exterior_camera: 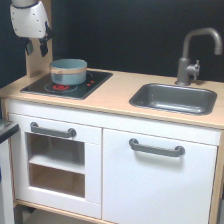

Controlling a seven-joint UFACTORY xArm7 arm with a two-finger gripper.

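Observation:
A white robot arm with a dark gripper (36, 45) hangs at the upper left, above and left of a light blue pot (68, 74) on the black cooktop (50, 90). The gripper is small and dark against the background, so whether it is open or shut cannot be told.
A steel sink (172, 98) with a grey faucet (188, 62) is on the right. The wooden counter (122, 90) between cooktop and sink is clear. Below are a white cabinet door (155, 185) with a handle and an oven compartment (58, 170). A wooden post stands at the back left.

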